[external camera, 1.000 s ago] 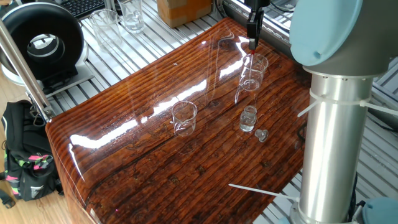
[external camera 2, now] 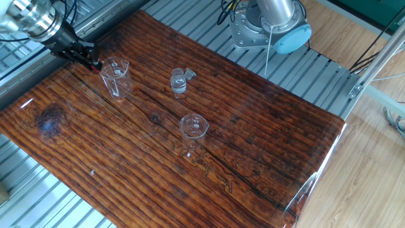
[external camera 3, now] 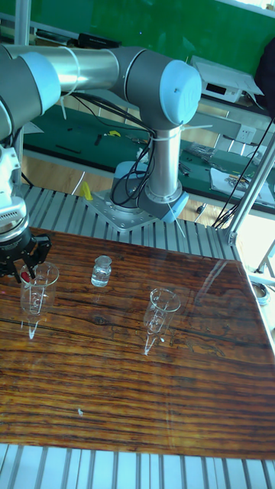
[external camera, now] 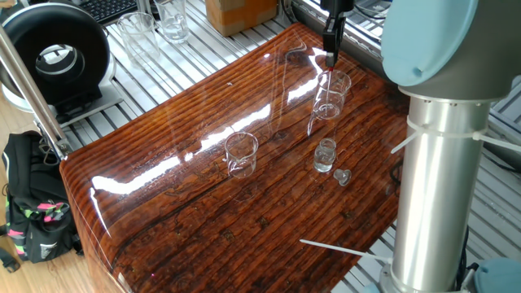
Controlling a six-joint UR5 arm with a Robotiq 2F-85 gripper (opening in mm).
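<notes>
My gripper (external camera 2: 97, 66), black with a bit of red at its tip, is at the rim of a clear glass beaker (external camera 2: 118, 81) standing upright near the table's edge. In exterior view 1 the gripper (external camera: 330, 65) overlaps that beaker's top; whether its fingers touch the glass or hold something thin is unclear. A second, empty-looking beaker (external camera: 241, 155) stands upright nearer the table's middle. Between the two, off to the side, is a small glass bottle (external camera: 324, 156) containing clear liquid, its mouth seemingly uncovered. A clear glass stopper (external camera: 342, 177) lies beside it.
The glossy wooden table (external camera: 203, 213) is otherwise bare, with wide free room around the second beaker. More glassware (external camera: 138, 37) and a cardboard box (external camera: 241, 11) sit on the slatted surface beyond. The robot's base (external camera 2: 267, 28) is off the table's edge.
</notes>
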